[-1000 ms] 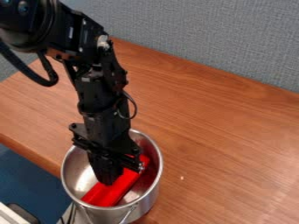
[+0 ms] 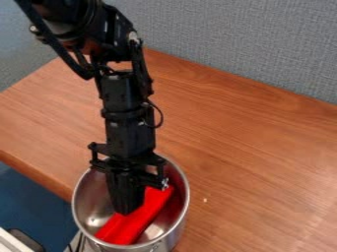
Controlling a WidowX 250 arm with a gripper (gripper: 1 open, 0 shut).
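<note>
A steel bowl (image 2: 179, 220) stands at the near left edge of the wooden table, with a long red object (image 2: 133, 222) lying inside it. My black gripper (image 2: 129, 205) points down into the bowl over the upper left part of the red object. Its fingertips are dark and partly hidden, so I cannot see whether anything is between them.
The wooden table (image 2: 250, 167) is clear to the right and behind. A grey partition (image 2: 237, 44) runs along the back. Past the left edge are a blue area and a pale object (image 2: 14, 242) at the bottom corner.
The arm has moved slightly to the right from its earlier position, and the bowl has shifted slightly the same way. The red object remains in the bowl.
</note>
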